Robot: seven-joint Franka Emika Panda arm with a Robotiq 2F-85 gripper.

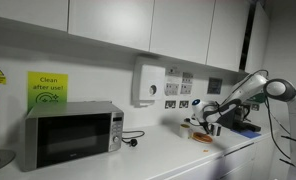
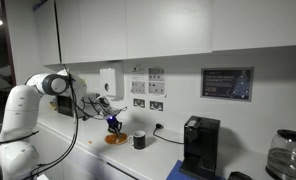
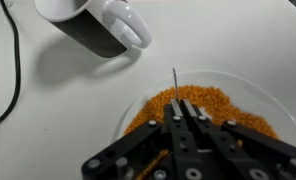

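Observation:
My gripper is over a white plate [image 3: 138,107] covered in orange grains [image 3: 220,106]. Its fingers are nearly together around something thin, and a slim metallic strip [image 3: 174,82] sticks out past the tips; what kind of utensil it is cannot be told. A white and dark mug [image 3: 95,22] stands beside the plate in the wrist view. From exterior view 2, the gripper [image 2: 112,128] is low above the orange plate contents [image 2: 116,138], with the dark mug [image 2: 139,140] just to the right.
A microwave [image 1: 73,133] stands on the counter, with a plug and cable [image 1: 132,141] beside it. In exterior view 2 a black coffee machine [image 2: 200,147] and a glass jug [image 2: 286,154] stand to the right. Wall cupboards hang above. The counter's front strip is mostly clear.

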